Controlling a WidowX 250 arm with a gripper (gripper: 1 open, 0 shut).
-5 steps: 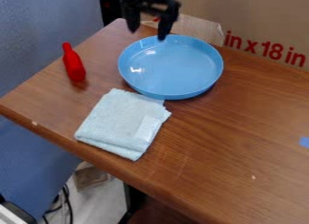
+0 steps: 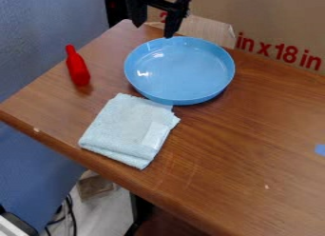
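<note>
My black gripper [image 2: 158, 21] hangs at the top of the view, above the back edge of a blue plate [image 2: 178, 70]. Its fingers point down, and whether they are open or shut is hard to make out. A folded pale cloth [image 2: 127, 128] lies in front of the plate, toward the left. A red bottle [image 2: 78, 67] stands on the left part of the wooden table.
A cardboard box [image 2: 273, 26] stands behind the table, with a flat tan piece by the plate. The table's right half is mostly clear, apart from a small blue patch [image 2: 320, 148] at its right. The near left edge drops to the floor.
The gripper has moved up a little since about a second ago, when it hung lower over the plate's back. The objects on the table have not moved.
</note>
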